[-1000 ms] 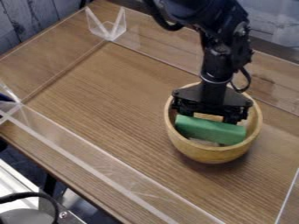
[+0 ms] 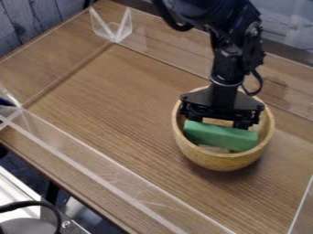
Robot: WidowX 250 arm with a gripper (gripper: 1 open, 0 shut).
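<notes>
A black robot arm reaches down from the top, its gripper (image 2: 221, 114) low inside a round yellow wooden bowl (image 2: 221, 161) on the right half of the table. In the bowl, just in front of the gripper, lies a green block (image 2: 221, 136). The fingertips are partly hidden behind the block and within the bowl, so whether they touch it is unclear.
The wooden table (image 2: 98, 110) is bare to the left and front, with clear acrylic strips along its edges. A wall stands behind at the top. Dark cables lie at the lower left corner, off the table.
</notes>
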